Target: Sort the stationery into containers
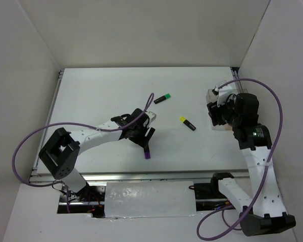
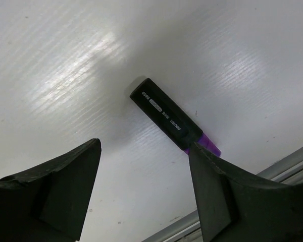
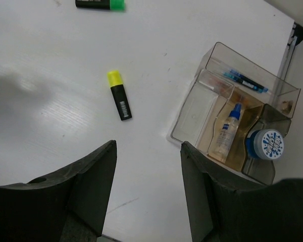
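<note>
A black highlighter with a purple end [image 2: 166, 115] lies flat on the white table in the left wrist view. My left gripper is open over it with empty fingers; the right finger overlaps the purple end in this view. My right gripper stands open with nothing between its fingers, above the table near the container. A black highlighter with a yellow end [image 3: 120, 96] and one with a green end [image 3: 101, 4] lie loose. The clear divided container [image 3: 197, 113] has an empty-looking left compartment.
Inside the container are blue pens [image 3: 246, 80], a small blue-capped bottle [image 3: 227, 133] and a round blue-and-white jar [image 3: 270, 144]. In the top view my right arm [image 1: 247, 121] covers much of it. The table's left and back areas [image 1: 101, 91] are clear.
</note>
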